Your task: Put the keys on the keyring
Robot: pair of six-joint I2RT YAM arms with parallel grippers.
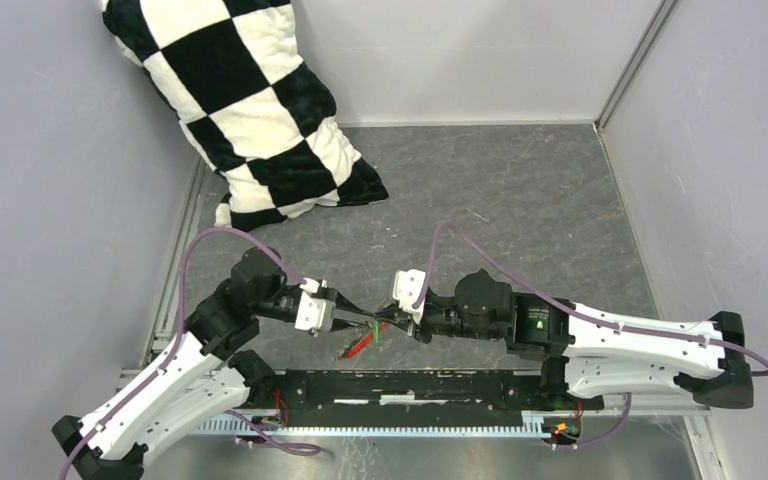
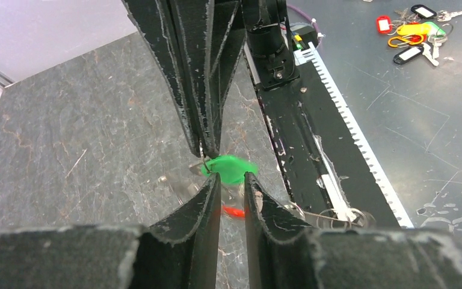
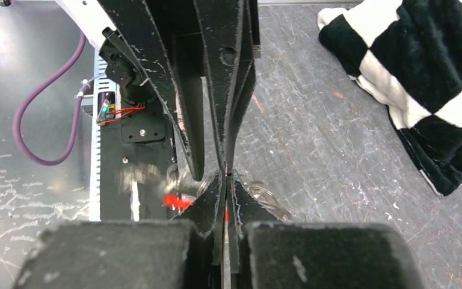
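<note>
My right gripper is shut on a thin wire ring (image 2: 204, 159) at its fingertips. From it hangs a bunch with a green tag (image 2: 231, 169), a red tag (image 3: 179, 201) and blurred metal parts. In the top view the green tag (image 1: 376, 329) dangles at the meeting grippers, while the red piece falls below them. My left gripper stands part open, close to the bunch. The green tag shows behind the gap between its fingers, and nothing is visibly gripped. Motion blur hides which keys are on the ring.
Beyond the black rail (image 2: 310, 180), a pile of keys with a yellow tag (image 2: 414, 29) and red and black tags lies on the floor. A checkered cushion (image 1: 250, 110) leans at the back left. Grey floor (image 1: 500, 190) behind the arms is clear.
</note>
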